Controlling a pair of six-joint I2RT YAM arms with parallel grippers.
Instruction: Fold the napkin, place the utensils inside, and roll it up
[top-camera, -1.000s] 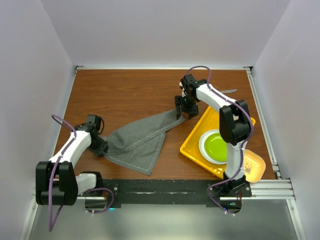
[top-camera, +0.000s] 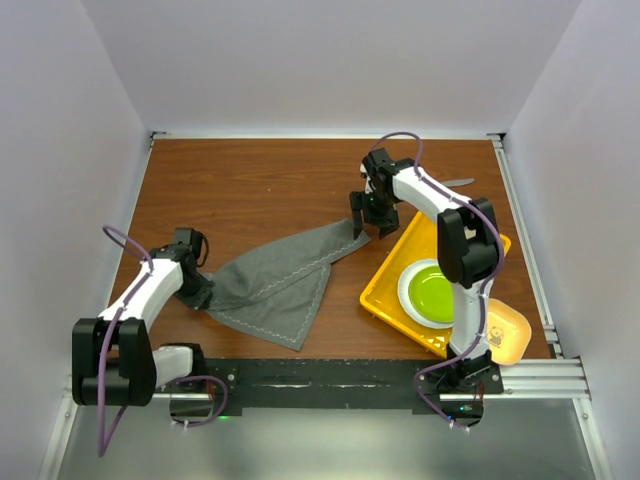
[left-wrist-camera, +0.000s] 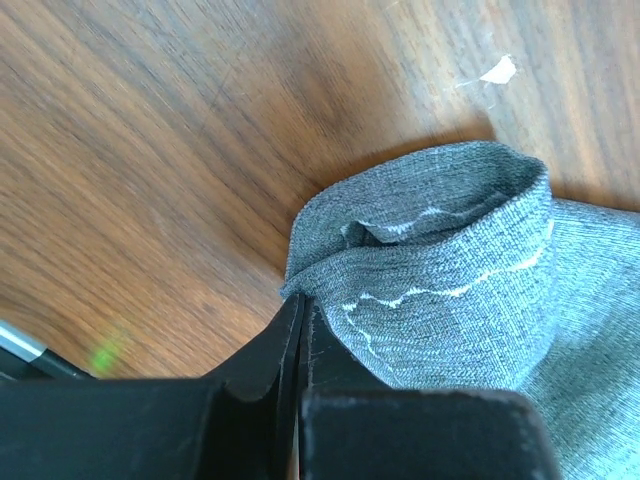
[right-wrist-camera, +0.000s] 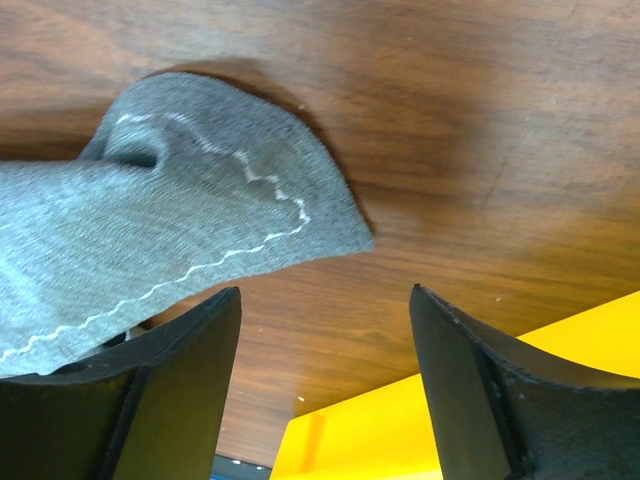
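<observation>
A grey napkin with white stitching (top-camera: 280, 290) lies creased on the wooden table, stretched from lower left toward upper right. My left gripper is shut at the napkin's left end, its tips pinched at a bunched fold (left-wrist-camera: 430, 300). My right gripper is open just above the napkin's right corner (right-wrist-camera: 310, 225), nothing between its fingers. In the top view a knife (top-camera: 458, 182) lies partly behind the right arm at the table's back right.
A yellow tray (top-camera: 385, 300) sits right of the napkin, holding a green plate (top-camera: 432, 295) on a white plate. A small orange tray (top-camera: 510, 330) is at front right. The back-left table is clear.
</observation>
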